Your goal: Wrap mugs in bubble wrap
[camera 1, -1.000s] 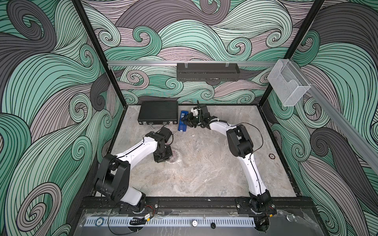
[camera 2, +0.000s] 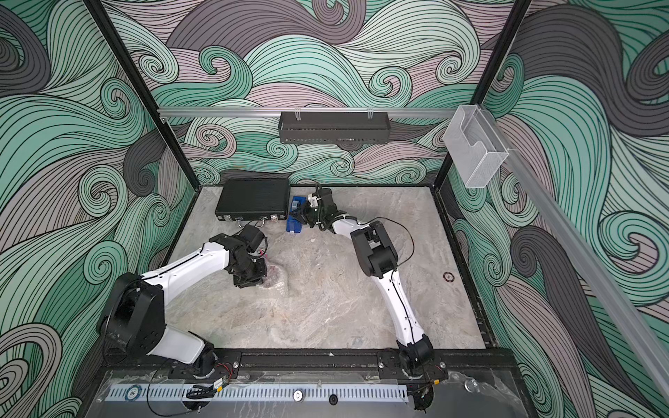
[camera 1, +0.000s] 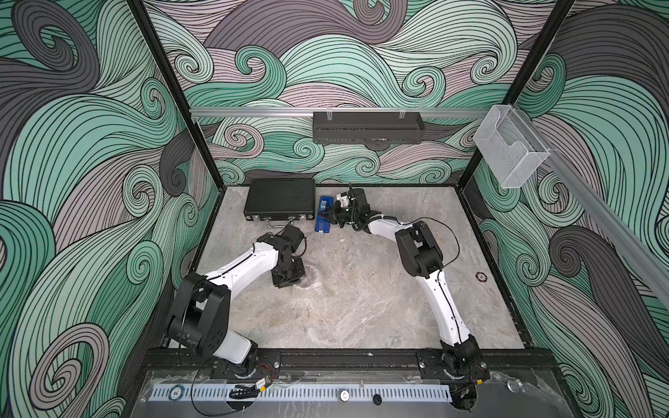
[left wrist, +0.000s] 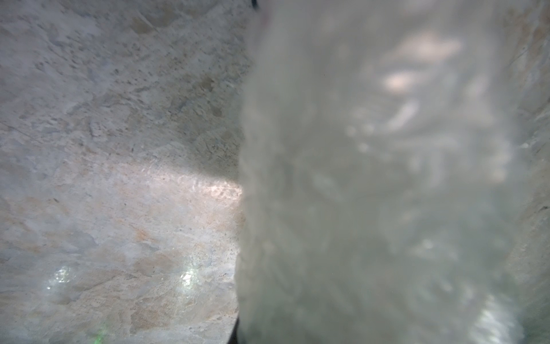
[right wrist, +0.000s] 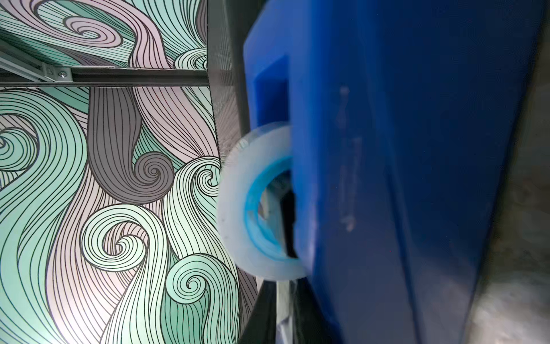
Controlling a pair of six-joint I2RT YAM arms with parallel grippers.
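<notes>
Clear bubble wrap, rolled in a bundle, lies on the left-centre of the table. My left gripper is at the bundle's left side, shut on it. Blurred wrap fills much of the left wrist view, so no mug can be made out inside. At the back stands a blue tape dispenser with a roll of clear tape. My right gripper is at the dispenser's right side. Low in the right wrist view its dark fingers stand a little apart, a pale streak showing between them; whether that is tape is unclear.
A closed black case sits directly left of the dispenser, its handle pointing at the left arm. A small dark ring lies near the right edge. The centre and front of the table are clear.
My right arm has shifted slightly left, its gripper staying beside the dispenser. The left arm and the bubble wrap have not visibly moved.
</notes>
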